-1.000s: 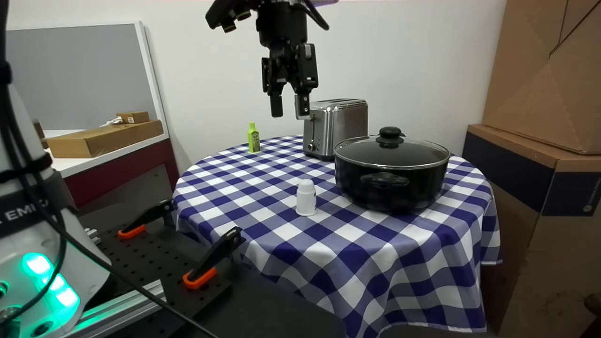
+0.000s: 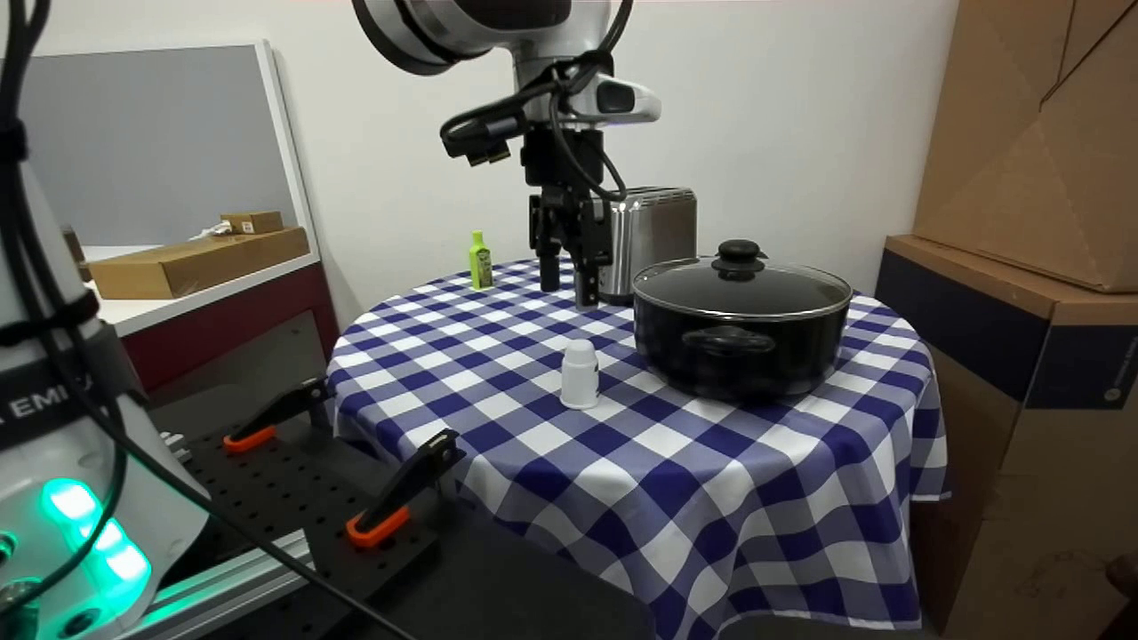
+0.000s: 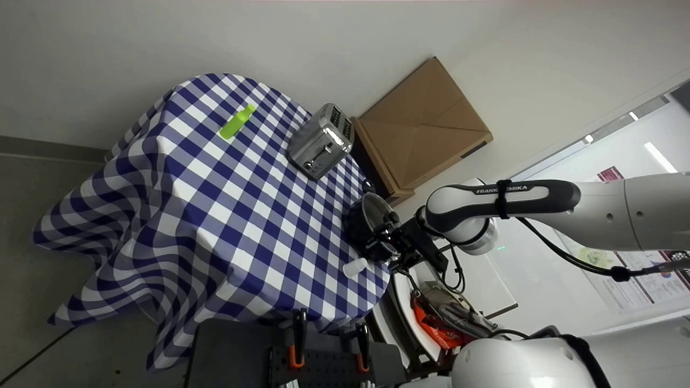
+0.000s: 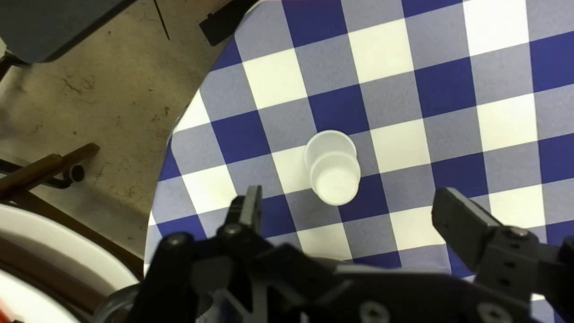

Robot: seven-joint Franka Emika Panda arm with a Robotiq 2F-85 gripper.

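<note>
My gripper [image 2: 568, 293] is open above the checkered table, its two fingers wide apart and nothing between them. Below it a small white bottle [image 2: 579, 375] stands upright on the cloth, clear of the fingertips. Seen from the wrist, the white bottle [image 4: 333, 167] lies ahead of the gap between the fingers. In the second exterior view the bottle [image 3: 354, 267] is close to the table's edge, beside the pot.
A black pot [image 2: 741, 347] with a glass lid stands right of the bottle. Behind are a steel toaster [image 2: 656, 235] and a green bottle [image 2: 480, 261]. Black clamps [image 2: 405, 485] line the near-left side. Bare checkered tablecloth [image 2: 448, 352] extends left of the white bottle.
My gripper has come down and a little to the right in exterior view 1, staying open. The white bottle, pot, toaster and green bottle have not moved.
</note>
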